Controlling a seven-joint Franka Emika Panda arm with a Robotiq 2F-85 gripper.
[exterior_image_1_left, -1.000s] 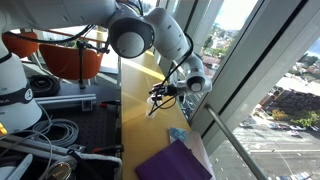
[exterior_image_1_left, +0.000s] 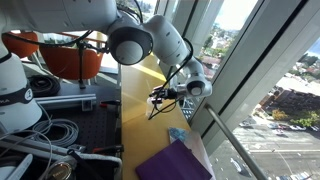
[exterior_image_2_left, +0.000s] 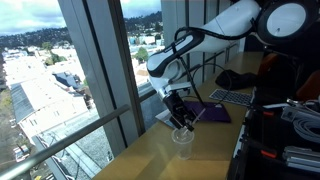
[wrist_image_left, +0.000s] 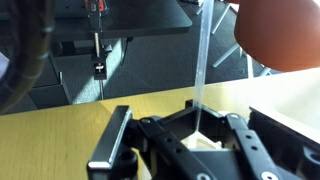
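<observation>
A clear cup (exterior_image_2_left: 183, 146) stands upright on the wooden table, directly below my gripper (exterior_image_2_left: 182, 126). In the wrist view the gripper is shut, and a thin, see-through straw-like stick (wrist_image_left: 204, 60) rises from between its fingers. Part of a pale rim shows beneath the fingers there. Where the lower end of the stick lies against the cup is hidden by the gripper. In exterior view 1 the gripper (exterior_image_1_left: 160, 98) hangs low over the table, largely covering the cup.
A purple sheet or folder (exterior_image_1_left: 173, 162) lies on the table (exterior_image_1_left: 140, 135), with a small teal item (exterior_image_1_left: 178, 134) nearby. A keyboard (exterior_image_2_left: 231, 97) sits farther back. Windows (exterior_image_2_left: 60, 80) run along one side. Bare table surrounds the cup.
The folder and teal item have stayed in place.
</observation>
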